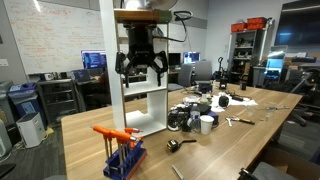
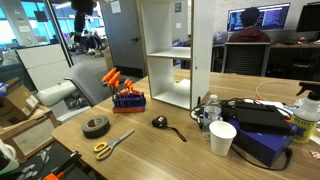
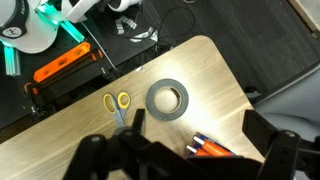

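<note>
My gripper [image 1: 142, 78] hangs high in front of the white shelf in exterior view 1. Its two dark fingers stand wide apart in the wrist view, with nothing held between them. Below, on the wooden table, lie a roll of dark tape [image 3: 153, 88] and yellow-handled scissors [image 3: 118, 106]. A blue-and-red rack [image 2: 128, 100] holds several orange-handled tools [image 2: 112, 77]; in the wrist view, orange handles [image 3: 210, 146] show partly behind the right finger. A small black tape measure with a wrist strap [image 2: 161, 122] lies farther along the table.
The white shelf [image 2: 151, 60] rises behind the rack. A white cup [image 2: 222, 138], clear bottle [image 2: 211, 112] and blue box [image 2: 258, 148] crowd the right side. A dark object lies on the blue box, right of the shelf in exterior view 2. Bare table [image 2: 165, 155] shows at the front.
</note>
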